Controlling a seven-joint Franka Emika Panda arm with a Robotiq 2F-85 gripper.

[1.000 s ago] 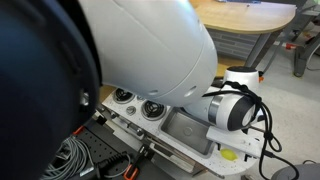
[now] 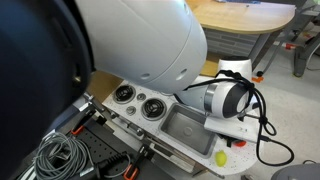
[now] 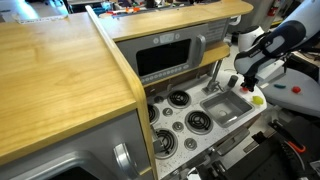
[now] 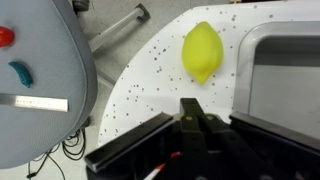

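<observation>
My gripper is shut, with nothing showing between its fingers. In the wrist view it hangs over the white speckled counter, just below a yellow lemon (image 4: 202, 52) and apart from it in the picture. The lemon (image 2: 221, 158) lies on the counter beside the grey sink (image 2: 187, 132), near the counter's end. Something red (image 4: 172, 157) shows partly beneath the gripper, mostly hidden by it; its shape cannot be made out. In the second exterior view the lemon (image 3: 258, 100) is a small yellow spot below the arm.
A grey round surface (image 4: 50, 60) stands beyond the counter's end, carrying a red ball (image 4: 6, 36), a teal item (image 4: 20, 73) and a flat metal strip (image 4: 35, 103). Stove burners (image 3: 180, 98) lie past the sink (image 4: 285, 70). A microwave (image 3: 165, 60) stands behind.
The arm's end has shifted slightly in the first exterior view, and a red thing now shows beside it. The lemon's visible patch appears a little farther left and lower.
</observation>
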